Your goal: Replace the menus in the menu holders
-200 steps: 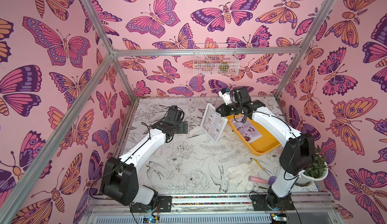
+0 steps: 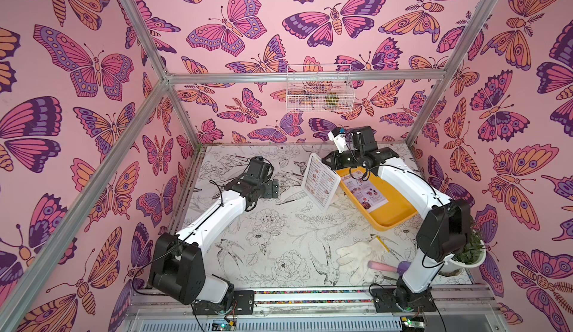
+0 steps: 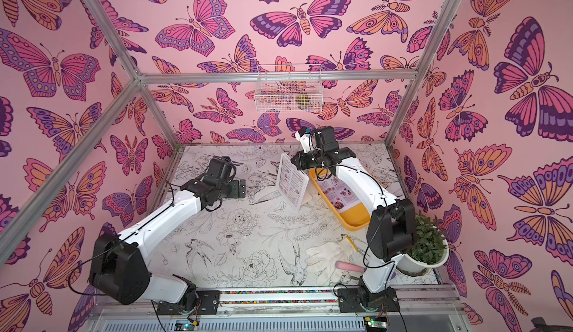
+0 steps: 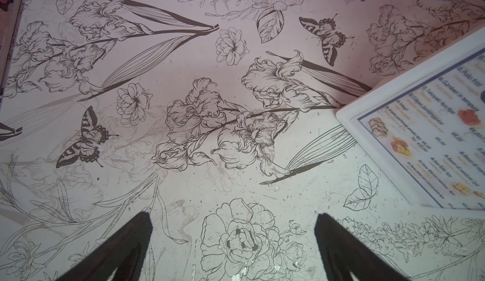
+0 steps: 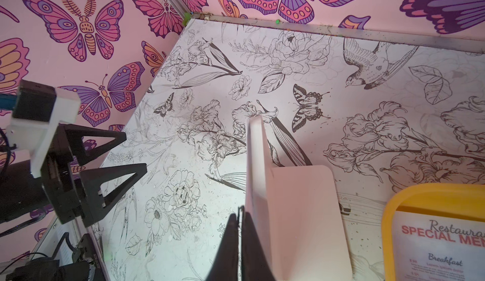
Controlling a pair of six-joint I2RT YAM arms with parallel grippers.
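Observation:
A white menu holder point(image 2: 320, 181) stands tilted on the table, a printed menu in its front panel. In the right wrist view the holder point(image 5: 309, 215) appears nearly edge-on, its plain base plate to the right. My right gripper is shut beside the panel's edge. Nothing shows between its fingers; whether they touch the panel I cannot tell. A sheet headed "Special Menu" point(image 5: 439, 245) lies in the yellow tray point(image 2: 382, 225). My left gripper hangs open and empty over bare table, left of the holder.
A white glove point(image 2: 353, 257), a yellow pen-like item point(image 2: 382, 244) and a pink-handled tool point(image 2: 382, 266) lie at the front right. A potted plant point(image 3: 426, 242) stands in the right corner. The table's left and middle front are clear.
The holder shifted right. My right gripper moved slightly right over the last second. The left arm stays put.

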